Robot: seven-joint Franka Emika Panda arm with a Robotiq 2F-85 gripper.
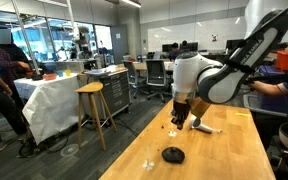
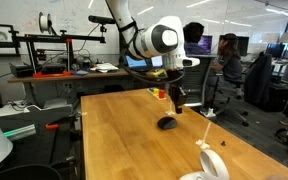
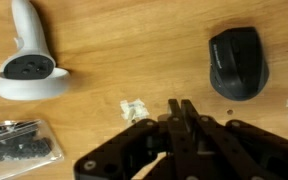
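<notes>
A black computer mouse [image 3: 239, 62] rests on the wooden table, to the upper right in the wrist view. The exterior views show the same mouse as a dark shape [image 1: 173, 155] [image 2: 166, 123]. My gripper is above the tabletop and apart from the mouse, its dark fingertips close together. I make out no object between them. From the side, the gripper [image 1: 179, 122] is behind and above the mouse.
A white controller with a ring [image 3: 30, 65] lies left in the wrist view. Below it is a clear box [image 3: 22, 147] with dark contents. White patches [image 3: 135, 110] mark the wood. The table [image 2: 109, 135] has wide bare areas. A wooden stool [image 1: 96, 105] stands beyond the edge.
</notes>
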